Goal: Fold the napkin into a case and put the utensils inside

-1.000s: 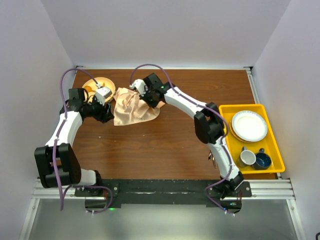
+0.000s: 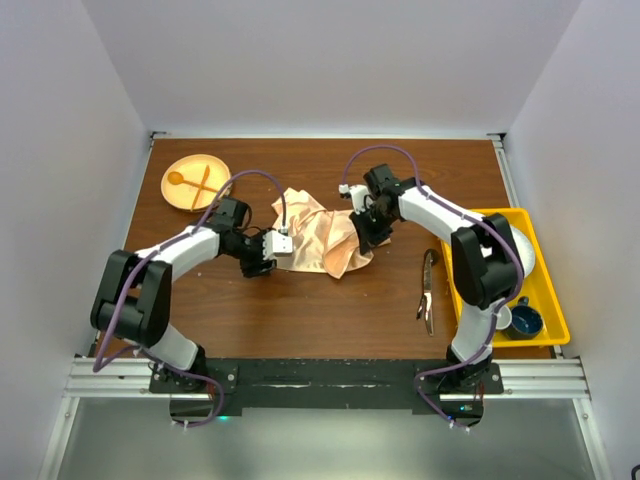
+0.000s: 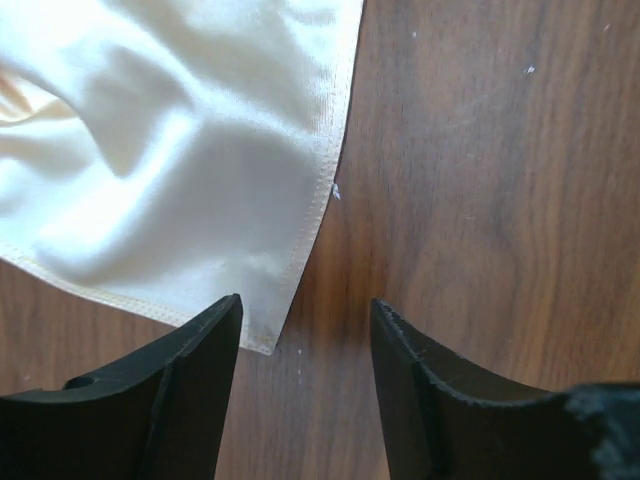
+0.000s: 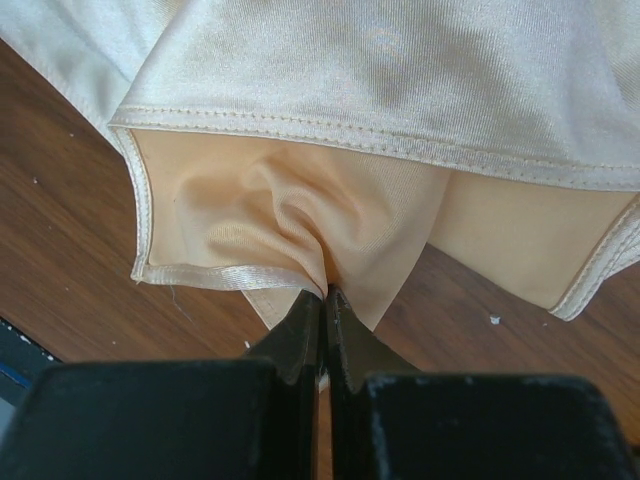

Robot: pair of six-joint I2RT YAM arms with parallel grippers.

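Observation:
A peach, satin-like napkin (image 2: 310, 235) lies rumpled and partly folded over itself on the brown table, between both arms. At its right part, my right gripper is shut on the napkin, its cloth gathered in creases towards the fingertips. My left gripper stands open over the napkin's left corner; that corner shows beside the left finger (image 3: 222, 330), while bare wood fills most of the gap. Metal utensils (image 2: 428, 290) lie together to the right of the napkin, a spoon bowl at the far end.
A round tan plate (image 2: 185, 165) with orange utensils sits at the back left. The yellow bin (image 2: 555, 310) at right holds a white plate, partly behind the right arm, and a dark blue mug (image 2: 525, 319). The table's front middle is clear.
My right gripper and the napkin have shifted right and slightly towards the front. The left gripper has moved right from near the plate to the napkin's left corner.

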